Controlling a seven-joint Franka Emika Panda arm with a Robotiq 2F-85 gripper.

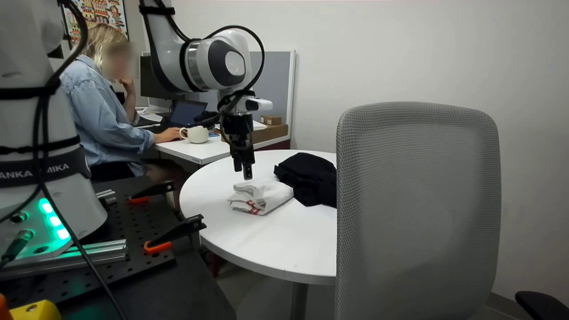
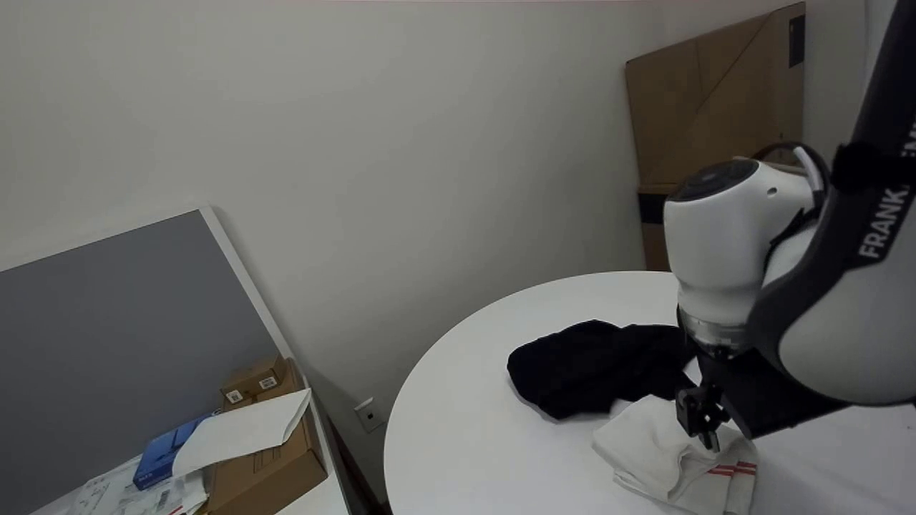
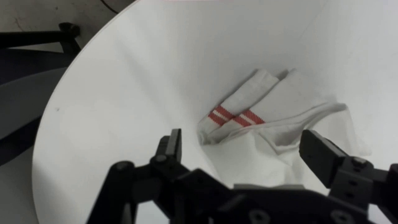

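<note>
A white cloth with red stripes [image 1: 261, 195] lies loosely folded on the round white table [image 1: 277, 245]. In the wrist view the striped end of the cloth [image 3: 238, 108] points left, and its folds pass between my fingers. My gripper [image 1: 243, 170] points down just above the cloth, its fingers wide apart and holding nothing. One finger [image 3: 173, 145] is over bare table beside the cloth, the other over the cloth's right part. Dark fabric [image 2: 592, 369] sits bunched up close beside the cloth, farther back on the table.
A grey mesh chair back [image 1: 418, 213] hides the table's right side in exterior view 1. A desk with a white mug [image 1: 196, 134] and a cardboard box [image 1: 272, 133] stands behind, where a person sits. The table's near part is bare.
</note>
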